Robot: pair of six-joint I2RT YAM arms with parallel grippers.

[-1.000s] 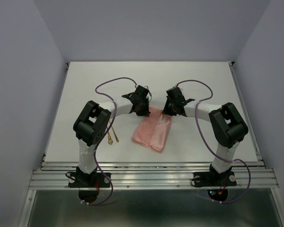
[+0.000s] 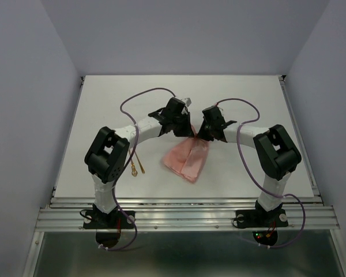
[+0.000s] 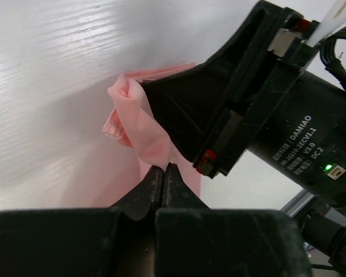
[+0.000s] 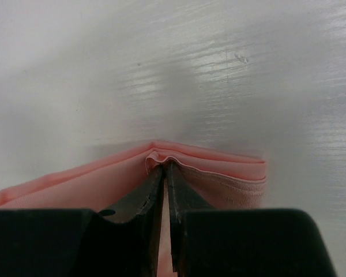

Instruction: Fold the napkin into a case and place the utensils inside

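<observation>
The pink napkin (image 2: 187, 160) lies mid-table, its top end drawn up and gathered towards the right. At this end my left gripper (image 2: 191, 135) is shut on a raised fold of cloth; its black fingertips (image 3: 172, 176) pinch the fold in the left wrist view. Close on the right, my right gripper (image 2: 199, 138) is at the napkin's upper right corner. In the right wrist view, its fingers (image 4: 184, 202) have a narrow slit with pink between them, the cloth puckered round the tips; whether they grip it is unclear. Two gold-handled utensils (image 2: 134, 171) lie left, partly under the left arm.
Both gripper heads are very close together over the napkin's top. White table (image 2: 242, 89) is clear behind the arms and at right. The metal rail (image 2: 184, 212) runs along the front edge.
My left gripper has moved right and up, carrying the napkin's upper left part across towards the right gripper. The right arm has barely moved. The utensils lie unmoved.
</observation>
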